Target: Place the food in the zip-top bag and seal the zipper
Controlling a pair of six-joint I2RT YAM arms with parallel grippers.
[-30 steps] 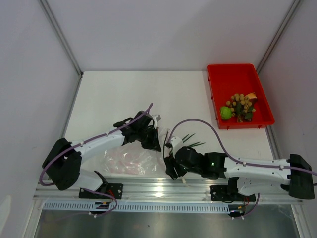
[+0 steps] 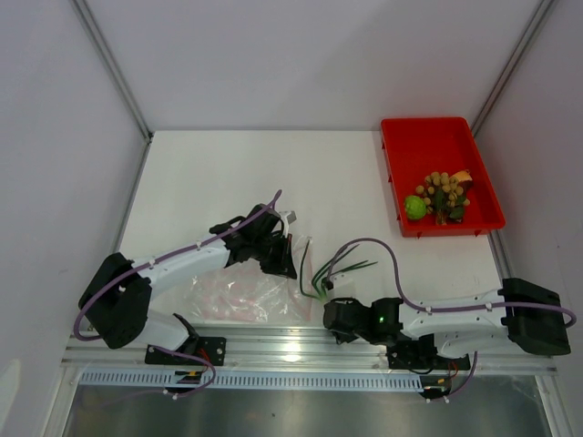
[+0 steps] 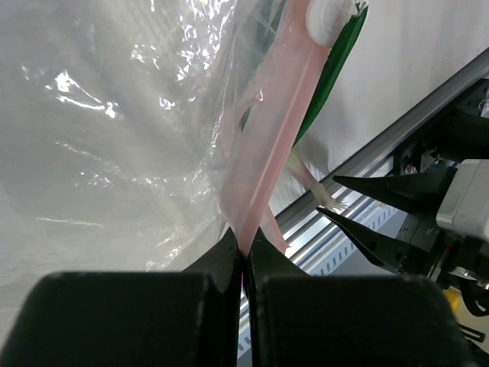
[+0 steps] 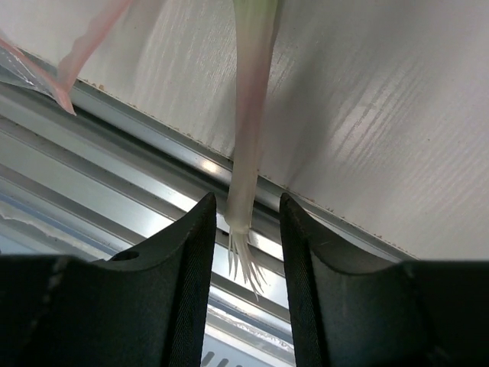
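The clear zip bag (image 2: 239, 293) lies flat left of centre. My left gripper is shut at the bag's pink zip edge (image 3: 267, 126), whose film runs down to the fingertips. A green onion (image 2: 321, 278) with long green leaves lies just right of the bag mouth. In the right wrist view its pale stem (image 4: 248, 145) ends in white roots (image 4: 243, 256) over the metal rail. Around that root end stand the parted fingers of my right gripper, one on each side. Neither finger visibly presses on the stem.
A red bin (image 2: 437, 141) at the back right holds a green ball-like vegetable (image 2: 415, 208) and a bunch of yellowish food pieces (image 2: 444, 193). A metal rail (image 2: 273, 335) edges the front. The table's back middle is clear.
My right gripper has moved right and toward the front edge, uncovering more of the onion. The left arm and the bag look unmoved.
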